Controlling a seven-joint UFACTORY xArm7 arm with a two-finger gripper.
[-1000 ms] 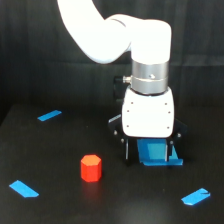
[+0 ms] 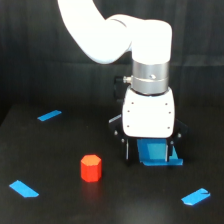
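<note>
The white arm comes down from the top, and its gripper (image 2: 148,152) is low over the right half of the dark table. Two thin fingers (image 2: 127,149) stand wide apart, so the gripper looks open. Behind and between them is a blue object (image 2: 154,152), its upper part covered by the gripper's white body. A gap shows between the left finger and the blue object; whether the right finger touches it I cannot tell. To the left, clear of the gripper, a red six-sided block (image 2: 91,168) stands upright on the table.
Flat blue strips lie on the table: one at the back left (image 2: 50,115), one at the front left (image 2: 23,188) and one at the front right (image 2: 196,197). The table around the red block is bare. A dark curtain (image 2: 40,60) hangs behind.
</note>
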